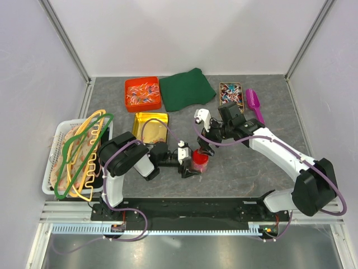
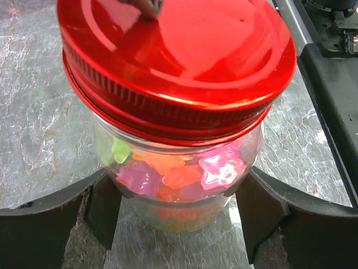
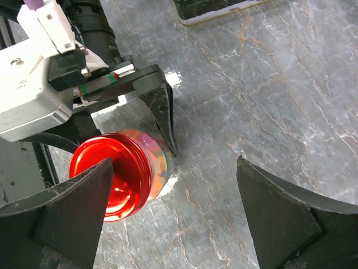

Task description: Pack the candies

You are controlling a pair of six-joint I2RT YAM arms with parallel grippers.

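A clear jar [image 2: 184,174] of colourful candies stands on the grey table, with its red lid [image 2: 184,50] on top. My left gripper is shut on the jar's glass body, one finger on each side below the lid. The right gripper is open above the jar, with nothing between its fingers. One of its fingers [image 3: 84,216] overlaps part of the lid [image 3: 103,162] in the right wrist view. A grey tip [image 2: 146,7] appears over the lid's far side in the left wrist view; contact is unclear.
Behind the arms are a red-orange bin [image 1: 142,94] of wrapped candies, a green cloth [image 1: 185,89], a yellow tray [image 1: 151,130], a small candy box [image 1: 231,93] and a magenta scoop [image 1: 254,103]. A white basket [image 1: 54,162] stands at left. Table right of the jar is bare.
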